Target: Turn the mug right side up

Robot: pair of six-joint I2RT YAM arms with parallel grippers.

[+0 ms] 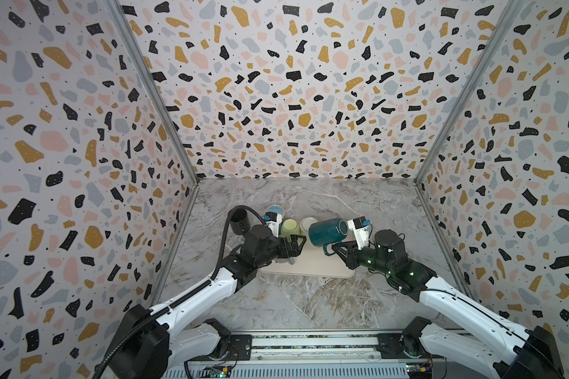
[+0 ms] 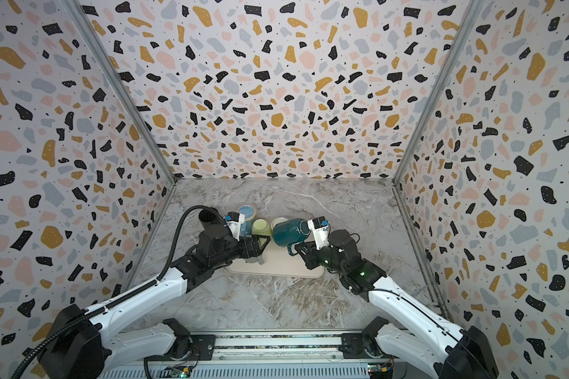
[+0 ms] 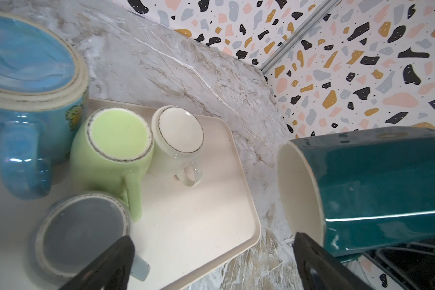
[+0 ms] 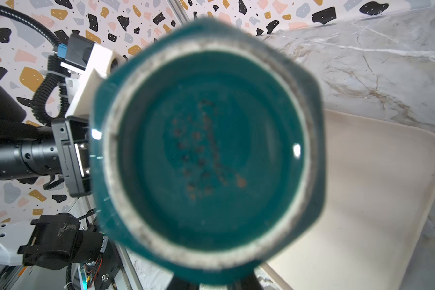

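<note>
The teal mug (image 1: 326, 233) is up in the air on its side above the tray, its handle by the fingers of my right gripper (image 1: 340, 250), which is part open and moving. In the left wrist view the mug (image 3: 386, 183) shows its pale mouth facing left. Its ringed base fills much of the right wrist view, hiding the handle and nearly all of the fingers. My left gripper is open and empty, its fingers apart above the tray, with the mug just beyond the right finger.
On the cream tray (image 3: 212, 212) stand upside-down mugs: blue (image 3: 29, 91), green (image 3: 116, 140), white (image 3: 178, 135) and grey (image 3: 82, 236). A dark mug (image 1: 239, 222) stands at the left. The tray's right part is bare.
</note>
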